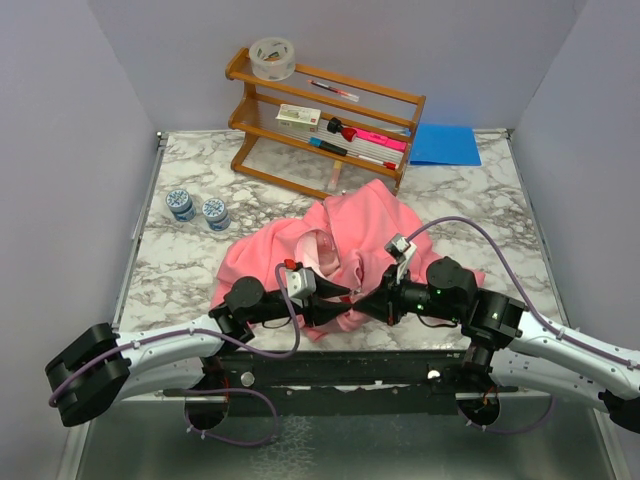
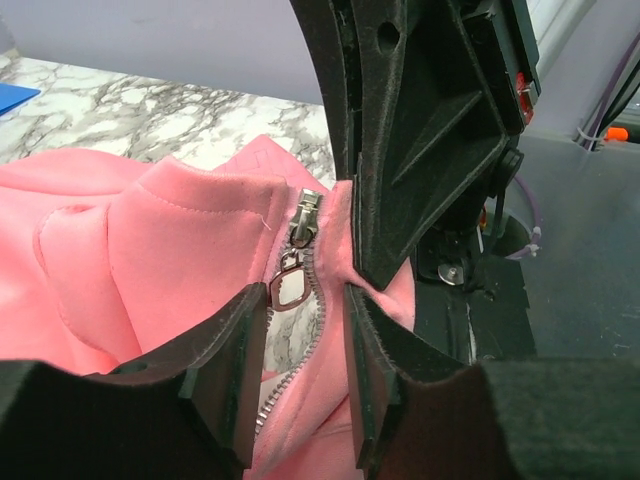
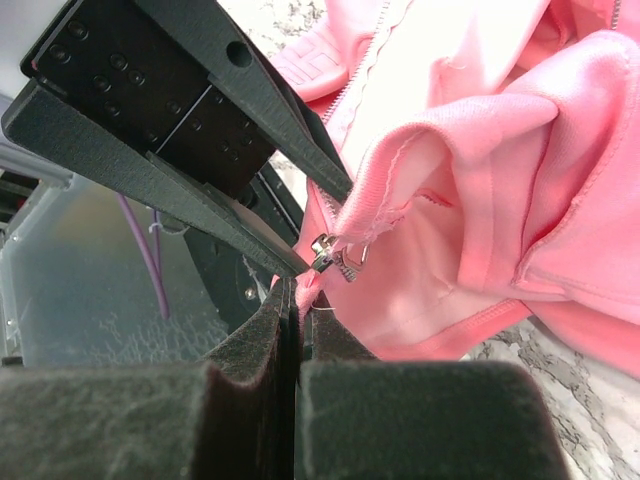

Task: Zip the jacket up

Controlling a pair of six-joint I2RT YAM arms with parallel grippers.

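Observation:
The pink jacket [image 1: 365,225] lies bunched on the marble table. Both grippers meet at its front edge. In the left wrist view the zipper slider [image 2: 300,225] and its pull tab [image 2: 290,286] hang between the part-open fingers of my left gripper. My right gripper is shut on a narrow bit of pink fabric just below the slider [image 3: 325,255]. In the top view, my left gripper [image 1: 335,298] reaches in from the left, my right gripper [image 1: 370,300] from the right.
A wooden rack [image 1: 250,75] with stationery stands at the back, a blue folder [image 1: 445,145] beside it. Two small jars [image 1: 180,205] sit on the left. Bare marble shows at both sides.

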